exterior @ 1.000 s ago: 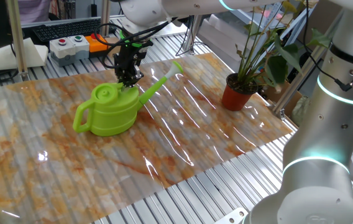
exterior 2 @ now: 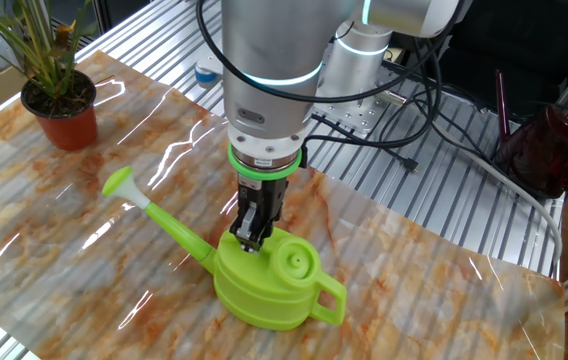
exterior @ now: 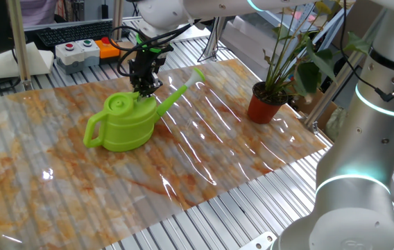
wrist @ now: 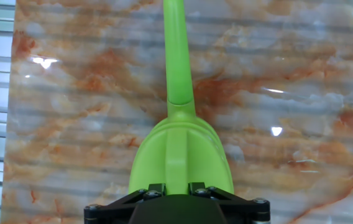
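The light green watering can (exterior: 128, 123) stands upright on or just above the marbled sheet, its spout (exterior: 172, 102) pointing right in exterior view 1; I cannot tell whether its base touches. My gripper (exterior 2: 251, 246) reaches down onto the can's top, between the round cap (exterior 2: 297, 261) and the spout. In the wrist view, the raised green bar (wrist: 176, 158) across the can's top runs between the two black fingertips, which sit close against its sides. The gripper is shut on that bar. A potted plant in a brown-red pot (exterior: 264, 104) stands beyond the spout.
The marbled sheet (exterior: 37, 194) is clear in front of and left of the can. A dark red watering can (exterior 2: 544, 150) stands at the far right of exterior view 2. A button box (exterior: 77, 55) and keyboard (exterior: 75, 32) lie behind the sheet.
The green watering can and my gripper have shifted together very slightly to the right in exterior view 1. The plant has not moved.
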